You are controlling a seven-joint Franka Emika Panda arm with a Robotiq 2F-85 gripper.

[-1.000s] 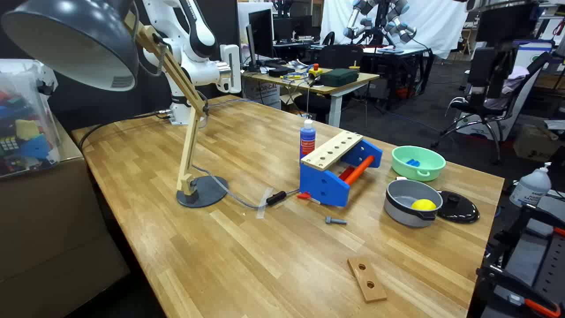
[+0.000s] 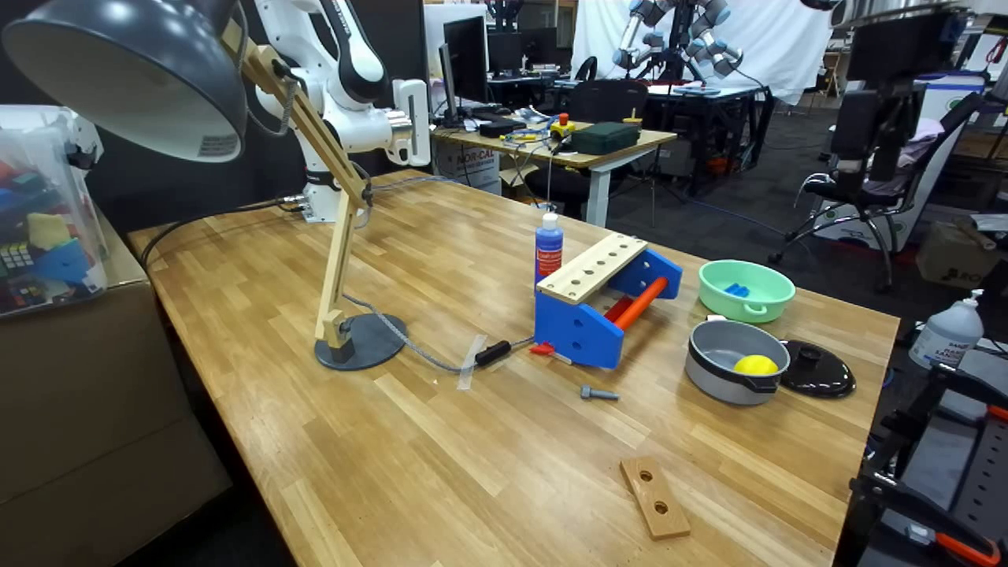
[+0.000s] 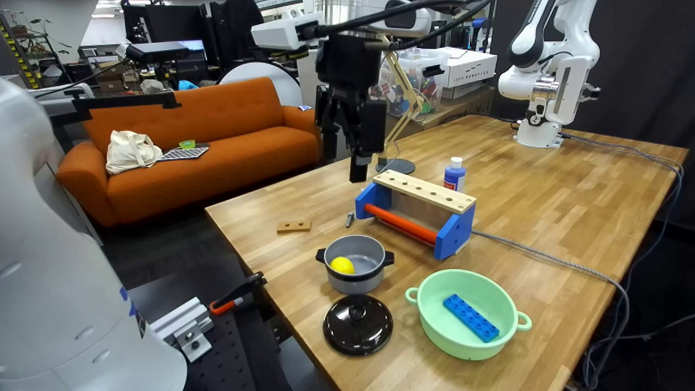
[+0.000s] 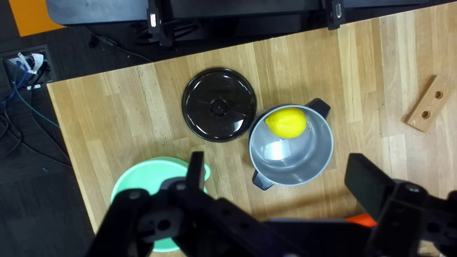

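Note:
High over the table, my gripper stands open, its two black fingers wide apart with nothing between them. Below it in the wrist view is a grey pot [image 4: 295, 167] with black handles, holding a yellow lemon [image 4: 287, 122] against its wall. Beside the pot lies a black lid [image 4: 218, 105], knob up. A green basin [image 4: 150, 175], partly hidden by a finger in the wrist view, has a blue perforated bar [image 3: 470, 316] inside it. In exterior view 2 the gripper [image 3: 345, 153] hangs behind the pot, pointing down.
A blue-and-wood toy bench [image 3: 423, 192] with an orange rod stands by the pot, a blue bottle [image 2: 549, 247] behind it. A bolt [image 2: 599, 393] and a two-holed wooden block [image 2: 654, 498] lie loose. A lamp [image 2: 361, 342] stands farther off; the table between is mostly clear.
In exterior view 1 my gripper has shifted very slightly at the upper right. Pot, lemon, lid, basin and the other table objects stay where they were.

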